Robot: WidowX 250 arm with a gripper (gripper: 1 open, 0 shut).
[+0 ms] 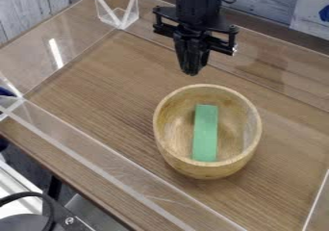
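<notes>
My black gripper (190,58) hangs over the back middle of the wooden table, behind a round wooden bowl (180,150). It is shut, and nothing shows between its fingers. In the bowl lies a long green block (206,131), upright along the view's depth.
A clear plastic object (118,12) stands at the back left. The left and middle of the table (84,100) are otherwise bare. White items lie at the left edge and bottom left corner. A pale surface shows at the top right.
</notes>
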